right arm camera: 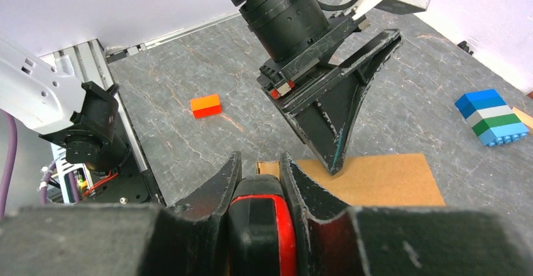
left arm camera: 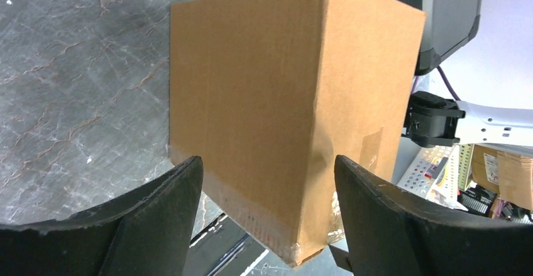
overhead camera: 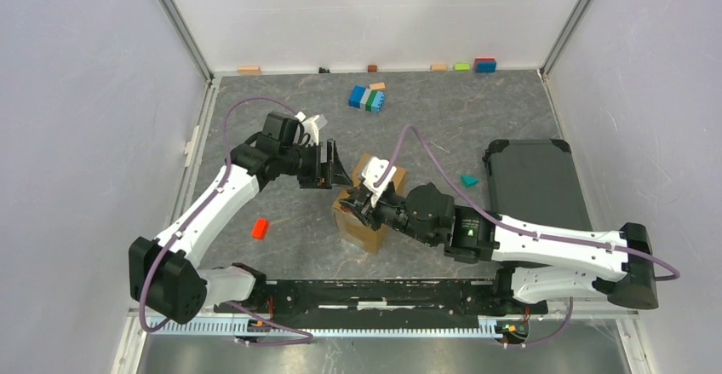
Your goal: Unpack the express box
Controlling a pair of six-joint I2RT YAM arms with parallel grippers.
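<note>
A cardboard box [overhead camera: 366, 233] stands in the table's middle; the right wrist view shows its top [right arm camera: 383, 182]. My right gripper [overhead camera: 351, 204] is at the box's top, shut on a black and red object [right arm camera: 254, 238], only partly visible. My left gripper [overhead camera: 330, 169] is at the box's upper left, its fingers apart with the box beyond them in the left wrist view; nothing shows held between them. The box's contents are hidden.
A black case [overhead camera: 536, 187] fills the table's right. A blue, grey and green block group [overhead camera: 366, 99] [right arm camera: 491, 119] lies behind the box, a red block [overhead camera: 260, 227] to the left front, a teal piece [overhead camera: 468, 180] to the right. The back-left table edge has a small tan block and a small dark piece along it.
</note>
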